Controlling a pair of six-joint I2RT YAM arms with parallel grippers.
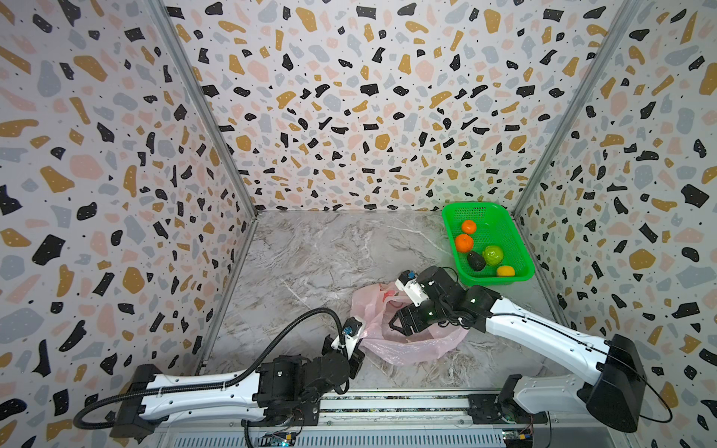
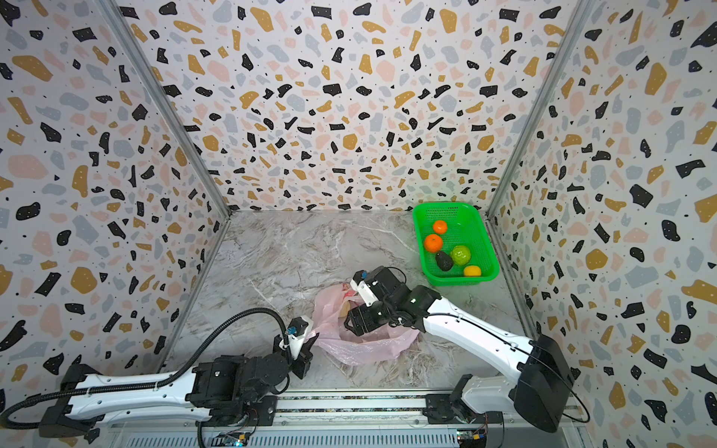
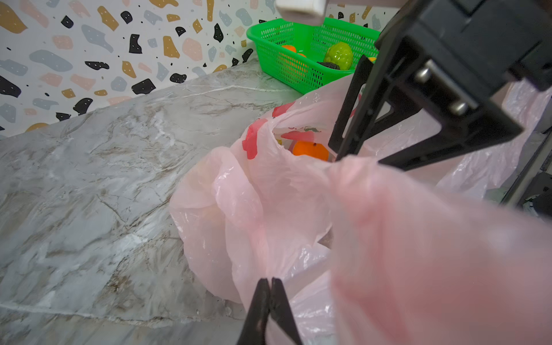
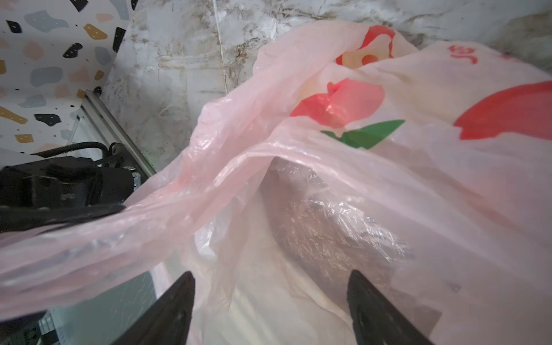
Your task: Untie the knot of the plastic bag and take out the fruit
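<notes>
The pink plastic bag (image 1: 418,352) lies on the front of the table with its mouth spread. No knot shows. My left gripper is shut on the bag's edge, with pink film running between and below its fingers. This edge is pulled taut toward the left in the top views. Over the bag's mouth, my right gripper (image 1: 393,333) points down into it; in the right wrist view its fingers (image 4: 376,307) are apart, nothing gripped between them. An orange fruit (image 3: 310,150) shows inside the bag in the left wrist view. Folds hide much of the inside.
A green basket (image 1: 449,224) stands at the back right, holding two orange fruits, a green one (image 1: 492,255), a dark one (image 1: 475,260) and a yellow-orange one (image 1: 505,271). The table's back left is clear. The right forearm passes in front of the basket.
</notes>
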